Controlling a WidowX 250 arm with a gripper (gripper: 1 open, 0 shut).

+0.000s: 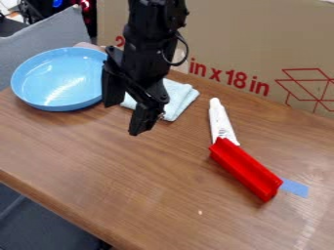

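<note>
My black gripper [128,105] hangs from the top centre over the wooden table, open, with nothing seen between its fingers. A folded light blue cloth [174,102] lies behind it. To its left is a blue plate [57,80]. To its right lie a white tube-like object [220,122] and, nearer the front, a red box-like object [244,170] set at a slant.
A cardboard box [261,54] stands along the back. A blue tape strip [295,188] is on the table at the right. The table's front and centre [144,186] are clear. A grey fabric item [26,44] is at the upper left.
</note>
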